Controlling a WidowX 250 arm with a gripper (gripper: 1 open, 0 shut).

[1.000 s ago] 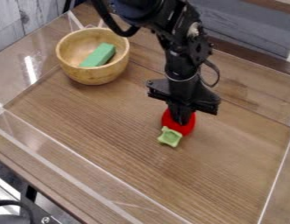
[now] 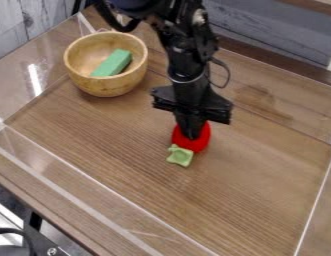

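Note:
My black gripper (image 2: pixel 191 122) is low over the middle of the wooden table, right on a red round object (image 2: pixel 196 139) with a green leafy piece (image 2: pixel 180 156) at its lower left, like a strawberry or tomato. The gripper covers the red object's top, and its fingertips are hard to make out, so I cannot tell whether they hold it.
A tan bowl (image 2: pixel 81 55) with a green block (image 2: pixel 114 63) inside stands at the upper left. The table (image 2: pixel 235 200) is clear to the right and in front. Its edges show at the back and sides.
The gripper has shifted slightly to the left, and the red object with its green piece has shifted left with it.

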